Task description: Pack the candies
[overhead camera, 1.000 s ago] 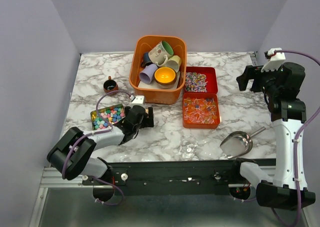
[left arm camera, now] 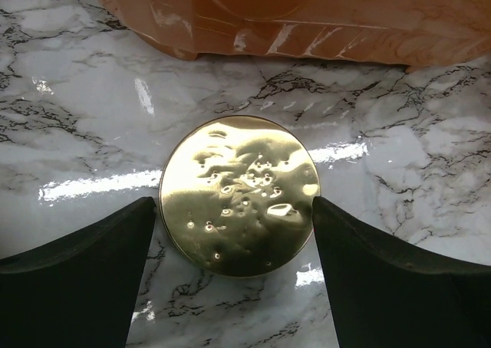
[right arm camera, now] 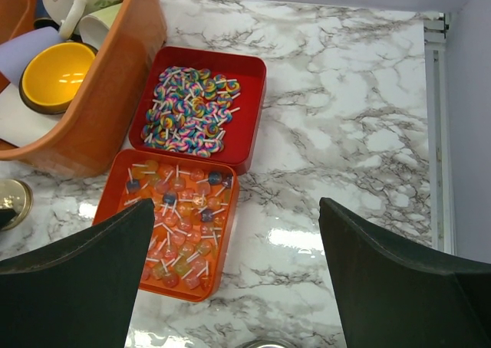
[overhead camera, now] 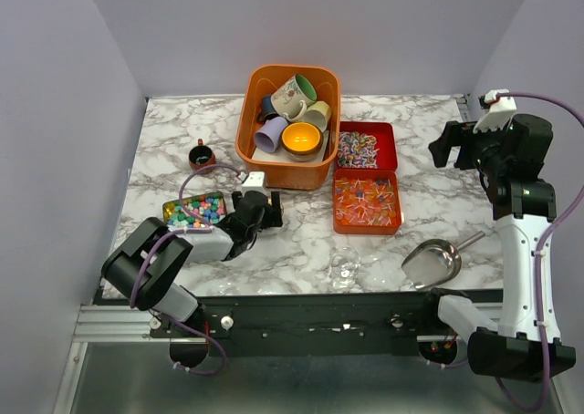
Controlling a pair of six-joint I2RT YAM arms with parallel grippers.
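A round gold lid point(left arm camera: 239, 195) lies flat on the marble table. My left gripper is partly open above it; in the left wrist view the fingertips appear at either side of the lid, but whether they touch it cannot be told. Swirled lollipops point(right arm camera: 188, 112) fill a red bin point(right arm camera: 249, 106), and clear-coloured lollipops point(right arm camera: 184, 233) lie in an orange-red bin point(right arm camera: 224, 267). Colourful round candies point(overhead camera: 195, 209) sit in a shallow tray at left, partly behind the left arm. High on the right, my right gripper stands open and empty.
An orange tub point(overhead camera: 245, 145) of cups and bowls stands at the back, just beyond the lid. A dark mug point(overhead camera: 201, 155) is at left. Near the front are a clear container point(overhead camera: 345, 266) and a metal scoop point(overhead camera: 432, 263). The table's back right is bare.
The left forearm has swung slightly to the right, while its gripper has stayed near the lid. My right arm has barely moved. The bins and candies are where they were.
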